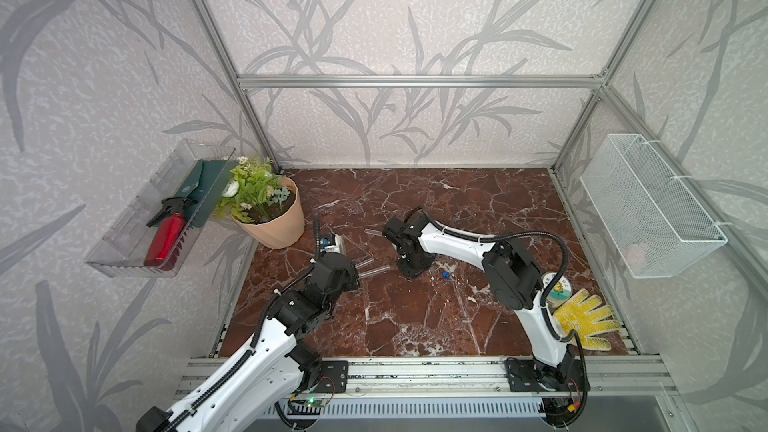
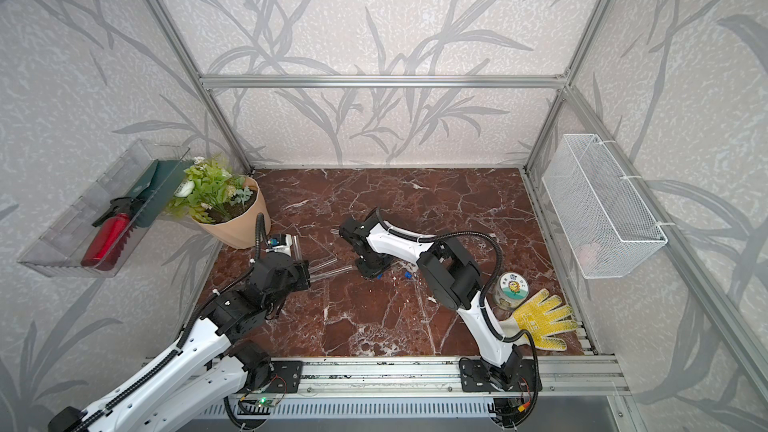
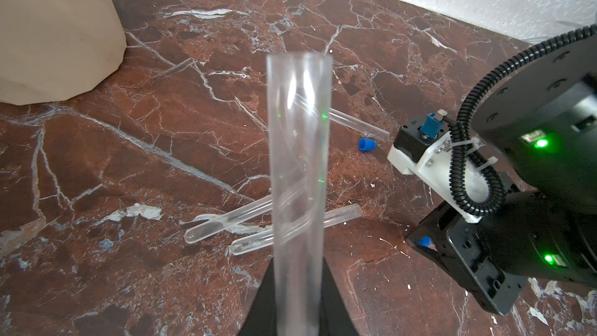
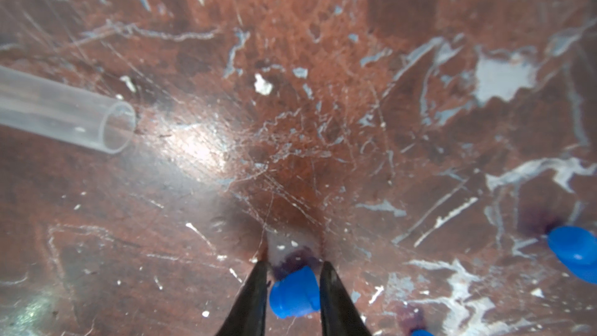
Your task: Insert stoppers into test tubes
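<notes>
In the left wrist view my left gripper is shut on an upright clear test tube (image 3: 297,149). Loose tubes (image 3: 224,224) lie on the marble table below it, and a blue stopper (image 3: 367,144) lies near the end of a farther tube. In the right wrist view my right gripper is low over the table, part open, its fingertips either side of a blue stopper (image 4: 292,295); whether both touch it I cannot tell. More blue stoppers (image 4: 569,249) lie to the right, and an open tube end (image 4: 115,125) to the left.
A plant pot (image 1: 276,228) stands at the back left. A tin (image 2: 512,288) and a yellow glove (image 2: 544,320) lie at the right. Baskets (image 1: 648,216) hang on both side walls. The back of the table is fairly clear.
</notes>
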